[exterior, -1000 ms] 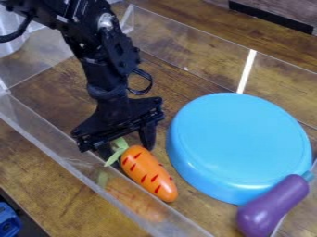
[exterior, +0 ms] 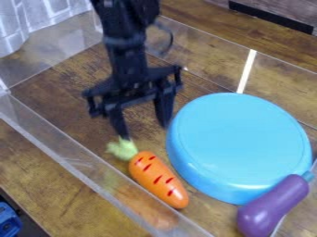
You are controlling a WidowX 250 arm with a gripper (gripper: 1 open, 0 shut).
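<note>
My black gripper (exterior: 133,115) hangs blurred above the green leafy end of an orange toy carrot (exterior: 158,179), which lies on the wooden surface in the lower middle, beside a clear plastic wall. The two sides of the gripper show apart, but the blur hides whether anything is between its tips; it appears to be above the carrot rather than on it.
A round blue lid or plate (exterior: 238,146) fills the right side. A purple eggplant (exterior: 270,208) lies at the lower right. The transparent wall runs diagonally along the left. Bare wood (exterior: 56,83) is free at the upper left.
The gripper has moved up from the carrot's leafy end and is now motion-blurred. The carrot lies about where it was.
</note>
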